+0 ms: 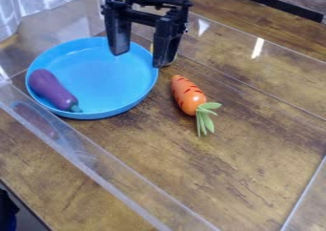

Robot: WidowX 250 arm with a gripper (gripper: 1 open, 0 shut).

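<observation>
My black gripper (143, 39) hangs over the back rim of the blue bowl (109, 82), its two fingers spread apart. A small yellow object (154, 52) is mostly hidden by the right finger; whether the two touch cannot be told. A purple eggplant (52, 89) lies inside the bowl at its left. An orange carrot (190, 96) with green leaves lies on the wooden table to the right of the bowl.
The wooden table (249, 158) is otherwise clear at the right and front. A clear plastic edge runs along the left front, and a dark wooden board (280, 10) borders the back right.
</observation>
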